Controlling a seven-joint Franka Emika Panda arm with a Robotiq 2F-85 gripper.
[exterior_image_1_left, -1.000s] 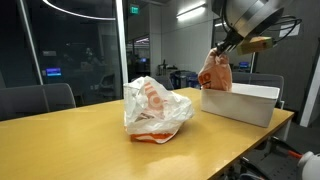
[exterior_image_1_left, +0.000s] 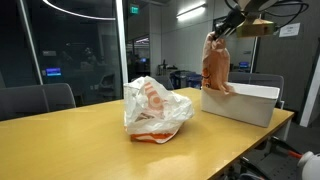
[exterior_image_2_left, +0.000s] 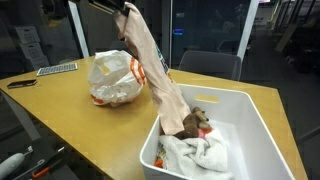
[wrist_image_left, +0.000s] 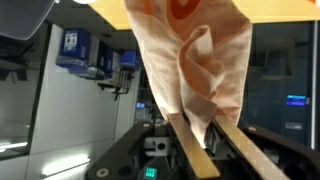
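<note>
My gripper is shut on a pinkish cloth (wrist_image_left: 195, 65), pinched at its upper end so that it hangs down in a long fold. In the first exterior view the cloth (exterior_image_1_left: 215, 65) droops at the left end of a white box (exterior_image_1_left: 245, 104). The second exterior view shows its lower end (exterior_image_2_left: 172, 112) reaching down into the box (exterior_image_2_left: 235, 112). Inside lie a white cloth (exterior_image_2_left: 195, 158) and a brown plush toy (exterior_image_2_left: 197, 122). My gripper (exterior_image_2_left: 124, 10) is high above the table, left of the box in that view.
A crumpled white plastic bag (exterior_image_1_left: 157, 110) with red print stands on the wooden table (exterior_image_1_left: 60, 145), apart from the box. A keyboard (exterior_image_2_left: 57, 68) and a dark phone (exterior_image_2_left: 21, 84) lie farther along the table. The table's left part is bare in the first exterior view.
My gripper has risen with the cloth and shifted slightly. The cloth, bunched lower before, now hangs longer and higher. The bag and box have stayed put.
</note>
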